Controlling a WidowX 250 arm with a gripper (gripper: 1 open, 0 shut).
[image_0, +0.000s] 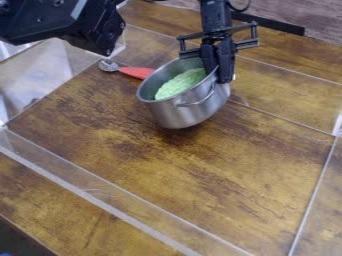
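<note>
A steel pot (183, 111) sits in the upper middle of the view, tilted, with a light green filling or object (179, 84) inside it. My gripper (218, 72) reaches down from the top onto the pot's right rim. Its fingertips are partly hidden there, and whether they are closed on the rim is hard to see. A red-handled utensil (131, 71) with a metal head lies behind the pot to the left.
A large black object (60, 22) fills the top left corner. The wooden tabletop (187, 190) is clear in front of the pot and to the right. Clear strips run along its left and right.
</note>
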